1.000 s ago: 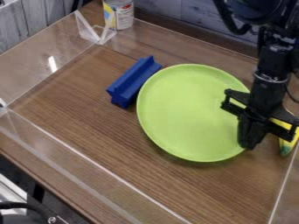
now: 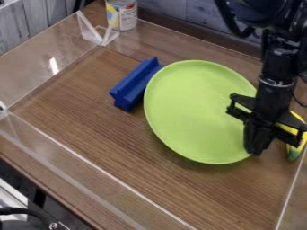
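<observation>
My black gripper (image 2: 259,135) points down at the right side of a large green plate (image 2: 189,110), its fingers low over the rim and shut; nothing clearly shows between them, though the tips are dark and hard to make out. A yellow object (image 2: 296,138), partly hidden by the gripper, lies just right of the plate.
A blue block (image 2: 135,84) lies left of the plate. A can (image 2: 121,14) and a small white clear item (image 2: 96,31) are at the back left. The wooden counter is clear at the front and left, with clear walls along the left edge.
The plate has shifted very slightly to the right; the gripper stays almost in the same place.
</observation>
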